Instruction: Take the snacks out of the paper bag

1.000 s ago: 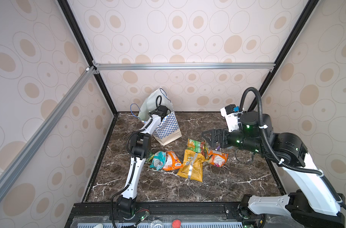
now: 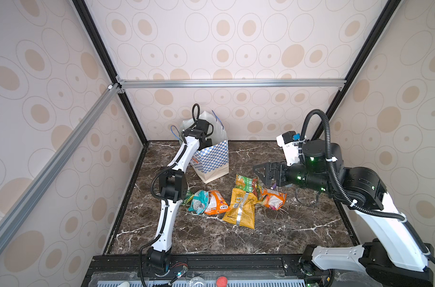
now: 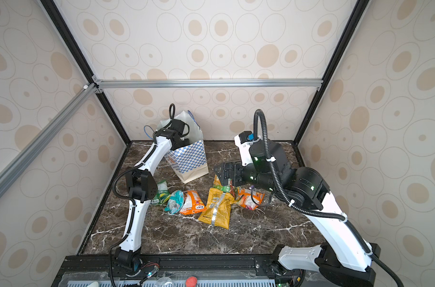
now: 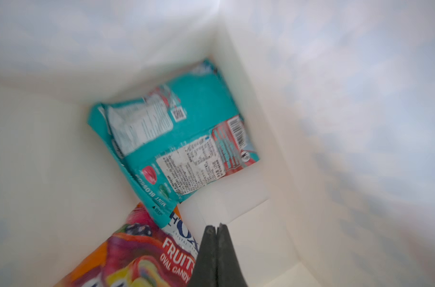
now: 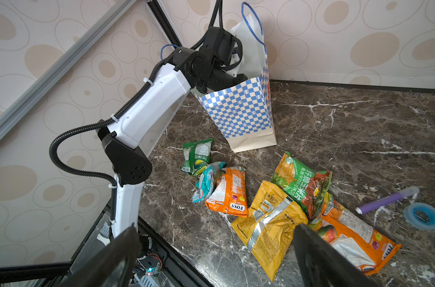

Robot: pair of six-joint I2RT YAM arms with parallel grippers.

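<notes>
Deep in the paper bag (image 2: pixel 211 161) lies a teal snack bag (image 4: pixel 198 100), against the corner of the bag's bottom. A red and orange fruit candy bag (image 4: pixel 145 260) rests beside it, partly cut off by the frame. My left gripper hangs inside the paper bag above them, its fingers pressed together with nothing between them. The teal bag lies apart from the fingertips. My right gripper is held over the table, its blurred fingers (image 5: pixel 317 253) spread wide and empty.
Several snacks lie on the table in front of the paper bag, among them a yellow bag (image 5: pixel 267 220), an orange bag (image 5: pixel 229 191) and a green bag (image 5: pixel 196 155). A purple marker (image 5: pixel 387 200) and a blue tape roll (image 5: pixel 423 216) lie at the right.
My left gripper has risen inside the paper bag. The bag's top has shifted and stands more upright. The right arm has barely moved.
</notes>
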